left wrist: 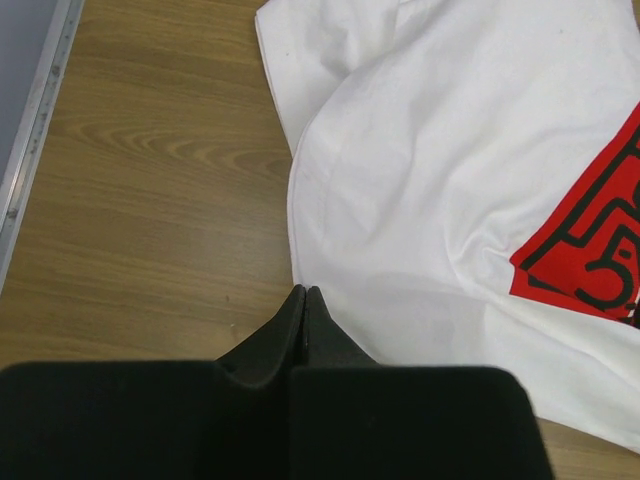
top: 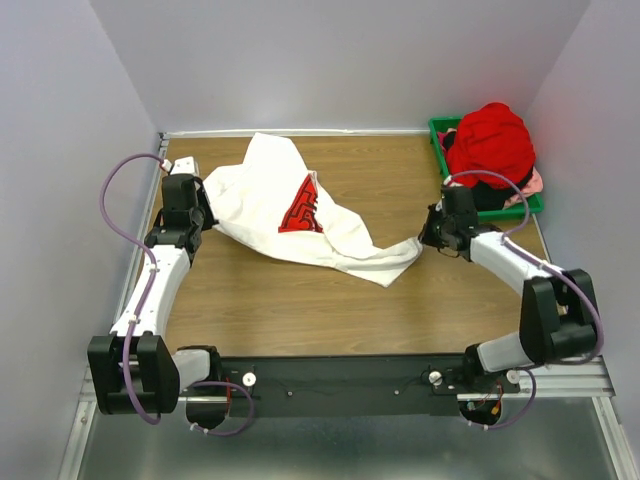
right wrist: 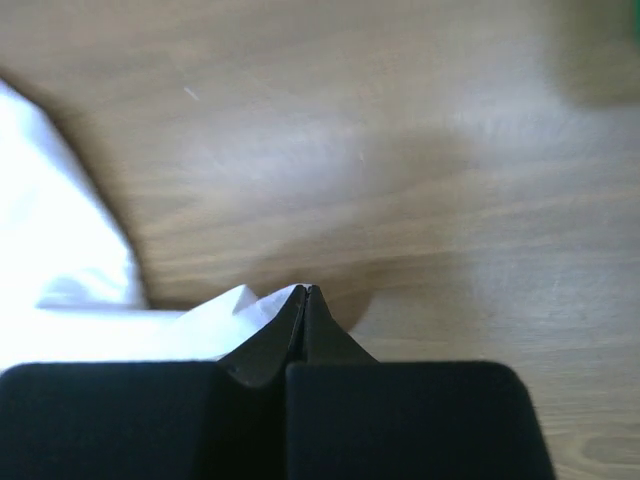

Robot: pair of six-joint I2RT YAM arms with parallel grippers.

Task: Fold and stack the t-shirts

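A white t-shirt point(top: 255, 200) with a red and black print lies bunched and slanting across the table. Its left edge runs into the tips of my left gripper, which is shut with the thin cloth pinched there. At the other end, a narrow corner of the shirt point(right wrist: 228, 325) reaches the fingertips of my right gripper, also shut on the fabric. This corner seems a little raised, with a soft shadow beside it on the wood. The top view has the left gripper point(top: 212, 221) and right gripper point(top: 422, 240) at opposite ends of the garment.
A green basket point(top: 437, 127) at the back right holds a red garment point(top: 490, 145) with black and pink cloth. Bare wooden table point(top: 290, 310) extends in front of the shirt, and more is clear behind it towards the basket.
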